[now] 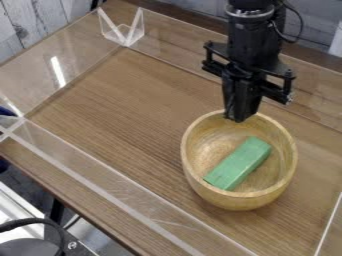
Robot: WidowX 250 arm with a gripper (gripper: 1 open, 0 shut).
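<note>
The black gripper point(235, 108) points down over the back rim of a round tan bowl point(201, 172), its fingertips close together with nothing visible between them. A green rectangular block point(241, 164) lies diagonally inside the bowl, in front of and below the fingertips, apart from them.
The wooden table point(107, 120) is mostly clear to the left of the bowl. A clear angular piece point(122, 26) is at the back left edge. Black cables and a dark part point(27, 246) show at the bottom left corner.
</note>
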